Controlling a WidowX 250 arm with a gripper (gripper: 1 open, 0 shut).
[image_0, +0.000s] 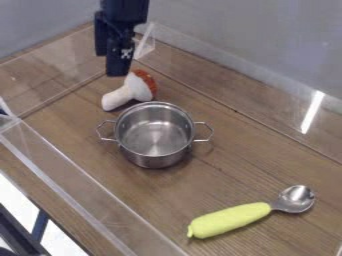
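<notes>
The dark gripper (118, 60) hangs at the top left, above and slightly left of a white toy (123, 95) with an orange-brown top, which lies behind a steel pot (156, 135) with two side handles. Whether the gripper is open or shut is hard to make out. At the lower right lies a spoon (294, 200) with a pale yellow-green handle (227, 219).
Clear walls bound the wooden surface (247, 150) at the back and along the left. Bare wood lies right of the pot and at the back left.
</notes>
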